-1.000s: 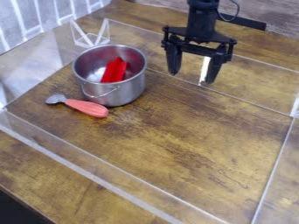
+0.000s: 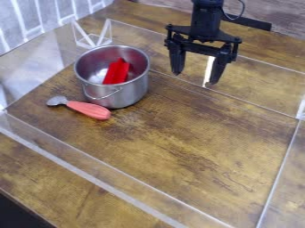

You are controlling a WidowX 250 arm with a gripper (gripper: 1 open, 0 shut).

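Note:
My black gripper [image 2: 195,64] hangs at the upper middle of the camera view, open, its two fingers apart above the wooden surface. Left of it stands a steel pot [image 2: 116,93] with a red object [image 2: 117,71] inside. In front of the pot, at the left, lies a utensil with a pink handle [image 2: 89,110] and a metal head [image 2: 57,101]. My gripper is apart from both.
Clear walls or panels edge the wooden work surface [image 2: 191,151] on the sides. A white wire-like item [image 2: 93,40] sits behind the pot. The middle and right of the surface are bare.

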